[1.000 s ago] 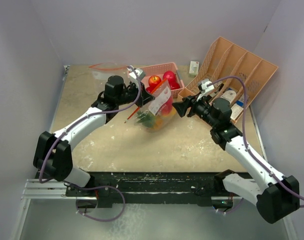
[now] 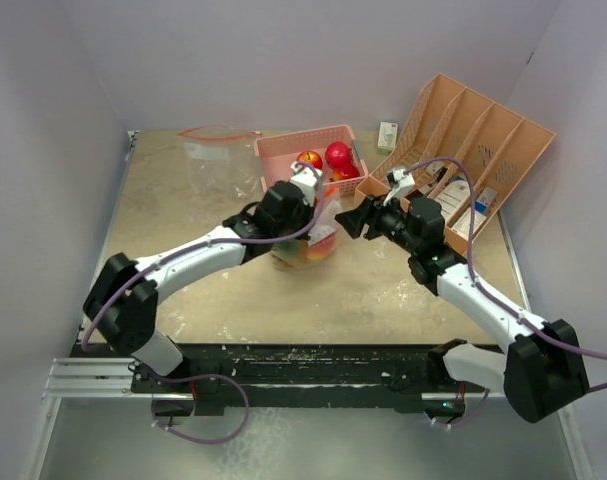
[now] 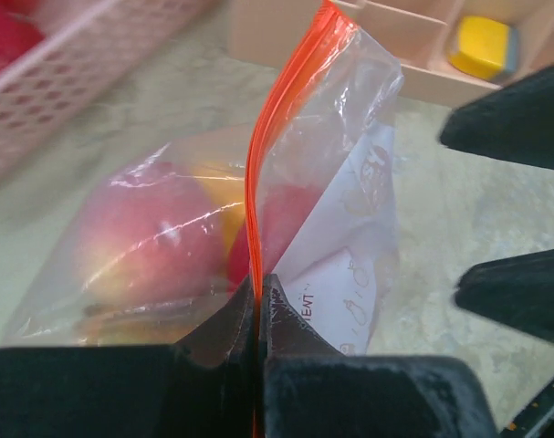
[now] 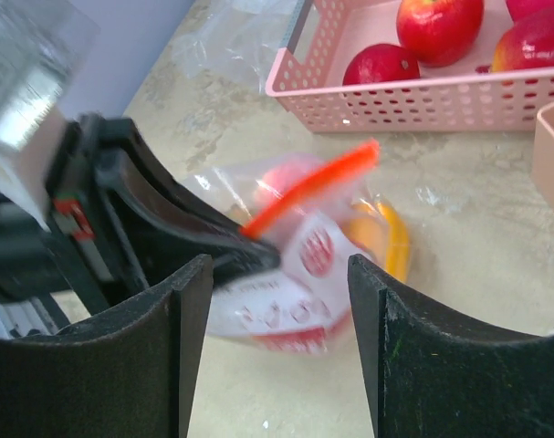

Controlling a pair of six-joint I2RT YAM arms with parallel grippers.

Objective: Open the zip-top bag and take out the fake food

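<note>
A clear zip bag (image 3: 149,246) with an orange zipper and a paper label holds fake food, red and yellow pieces showing through. My left gripper is shut on the bag at its zipper, holding it up near the middle of the table (image 2: 203,300). My right gripper stands open just right of the bag, its two fingers facing it with nothing between them; in the left wrist view its fingers appear at the right edge.
A pink basket (image 2: 278,150) with red fake fruit sits behind the bag. A slanted tan compartment organizer (image 2: 528,140) stands at the right. An empty clear bag (image 2: 218,160) lies at the back left. The front table is clear.
My left gripper and the bag have swung right, closer to my right gripper, since about a second ago. The right arm has shifted slightly.
</note>
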